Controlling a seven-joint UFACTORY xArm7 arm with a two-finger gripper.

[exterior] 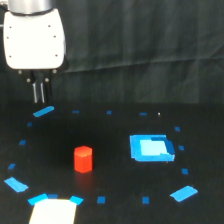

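My gripper [39, 92] hangs at the upper left, pointing down under the white arm [34, 40]. Its thin dark fingers are close together and too small to tell whether they are open or shut. No object shows at their tips. A red block [83, 159] stands on the black surface, lower and to the right of the gripper, clearly apart from it. Farther right lies a blue-edged square [135, 150] with a white middle [153, 147].
A pale square [52, 212] sits at the bottom edge, left of centre, beside some blue tape [37, 199]. Small blue marks dot the black surface, with longer strips at left [16, 185] and right [184, 193]. Between the red block and the blue-edged square, the surface is clear.
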